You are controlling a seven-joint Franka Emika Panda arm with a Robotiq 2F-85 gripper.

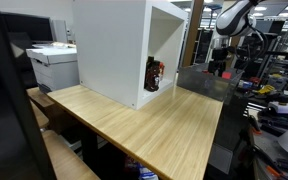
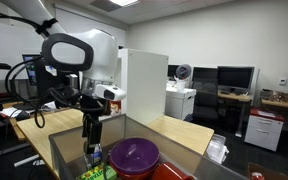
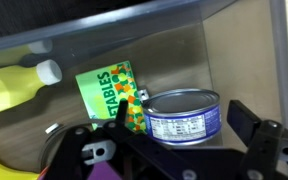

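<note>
My gripper stands open in the wrist view, its dark fingers (image 3: 252, 128) spread to either side of a short, wide can (image 3: 182, 120) with a blue and white label. The can lies inside a grey bin (image 3: 174, 32); I cannot tell whether the fingers touch it. Beside it rests a green package (image 3: 106, 88) with orange and white print. In exterior view 2, the gripper (image 2: 91, 140) points down into the bin (image 2: 199, 160), over the can and package.
A yellow bottle (image 3: 12, 88) lies in the bin's left part in the wrist view. Exterior view 2 shows a purple bowl (image 2: 135, 156) and a red bowl (image 2: 168, 172) close by. Bare wooden table (image 1: 149, 128) stretches before a white open-sided cabinet (image 1: 111, 50).
</note>
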